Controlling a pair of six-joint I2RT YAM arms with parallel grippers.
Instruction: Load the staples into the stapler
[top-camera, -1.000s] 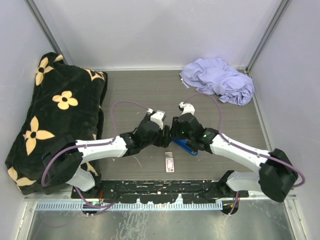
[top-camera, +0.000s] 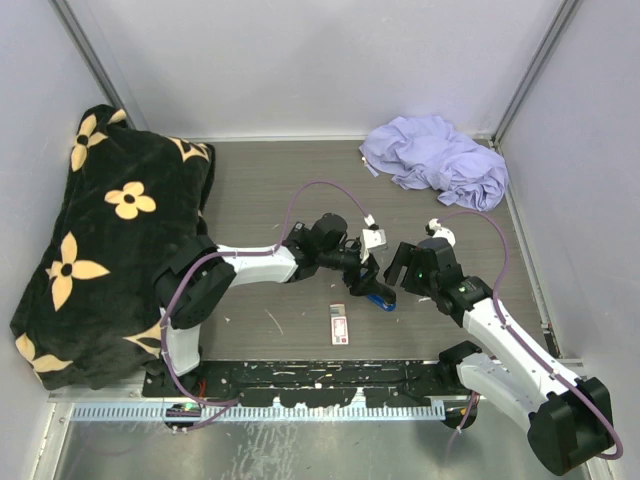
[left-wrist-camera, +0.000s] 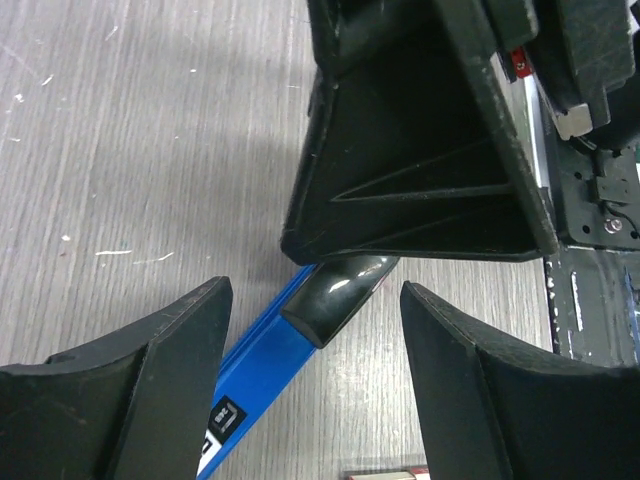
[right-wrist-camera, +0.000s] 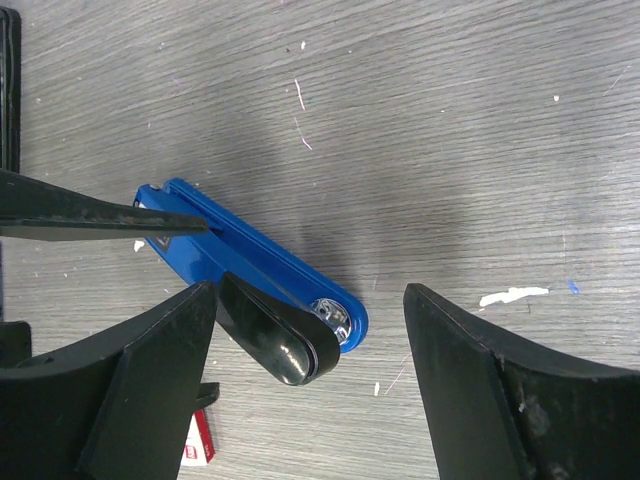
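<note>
The blue stapler with a black head (right-wrist-camera: 278, 337) lies on the dark table (top-camera: 250, 180), its metal part showing at one end in the right wrist view. My left gripper stands open over it, a finger on each side of the stapler's line. My right gripper is beside it to the right in the top view, its fingers apart with nothing visible between them but table and stapler below. A small white-and-red staple box (top-camera: 339, 325) lies below the stapler in the top view.
A flowered dark blanket (top-camera: 120, 260) fills the left side. A lilac cloth (top-camera: 435, 160) lies at the back right. The table's middle back is clear; the front edge borders a dark rail.
My left gripper has moved right, over the stapler. My right arm has drawn back to the right from above the stapler's middle.
</note>
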